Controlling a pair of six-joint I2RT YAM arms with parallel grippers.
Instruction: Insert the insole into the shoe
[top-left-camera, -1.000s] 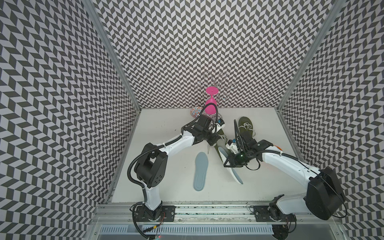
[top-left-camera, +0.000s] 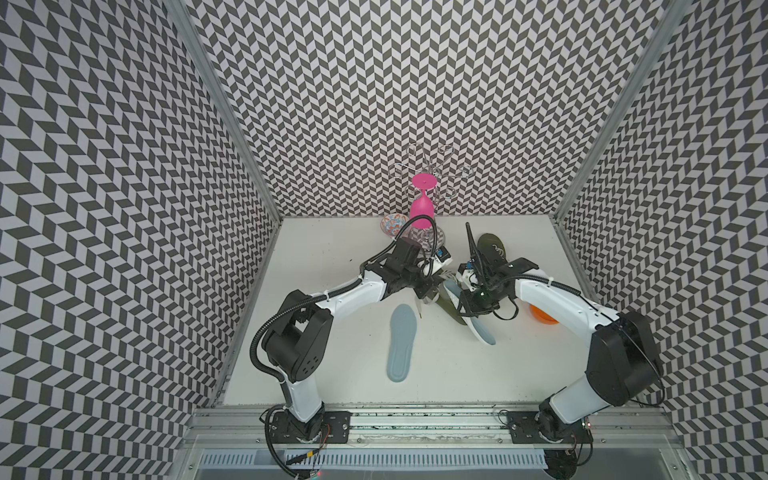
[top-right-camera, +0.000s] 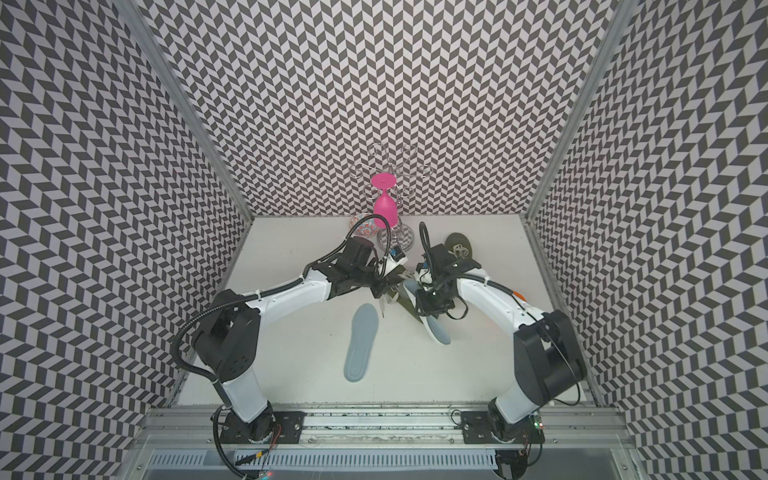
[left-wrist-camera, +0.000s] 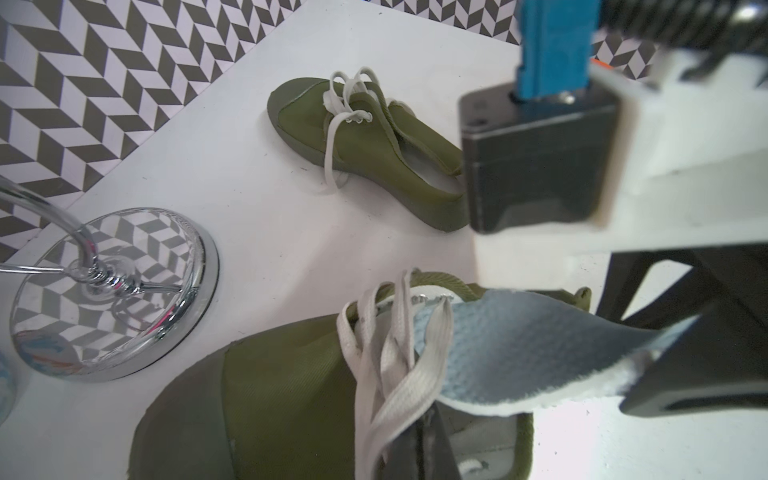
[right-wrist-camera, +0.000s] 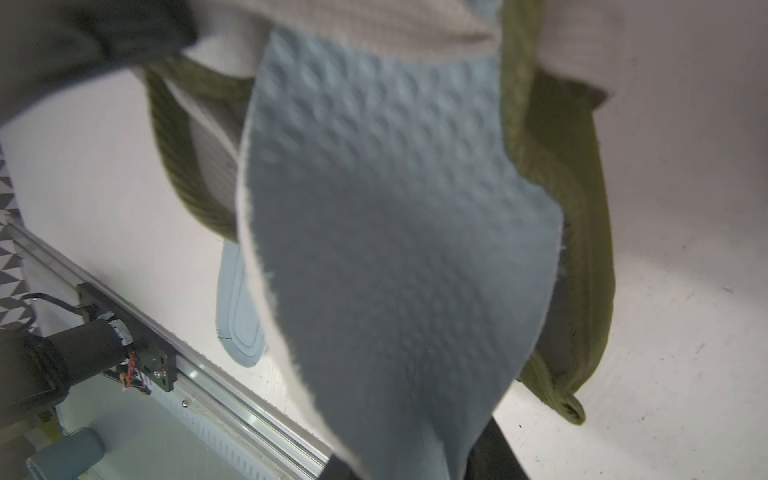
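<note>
A blue-grey insole (right-wrist-camera: 400, 240) has its front end inside the mouth of a green shoe (left-wrist-camera: 280, 392), passing under a pale fabric band; the tip is hidden. Its rear part (top-left-camera: 482, 330) sticks out over the shoe's heel, bent and tilted. My right gripper is shut on the insole, one finger at either side. At the shoe's opening, beside the white laces (left-wrist-camera: 400, 360), my left gripper is shut; whether something thin lies between its fingers cannot be seen.
A second insole (top-left-camera: 401, 342) lies flat on the table at front centre. The other green shoe (left-wrist-camera: 360, 144) stands behind the right arm. At the back are a chrome stand (left-wrist-camera: 112, 288) and a pink goblet (top-left-camera: 421, 209). An orange object (top-left-camera: 544, 313) sits at right.
My right gripper has moved away from the front edge with the insole, which goes further into the shoe. The left gripper has shifted slightly right and towards the front.
</note>
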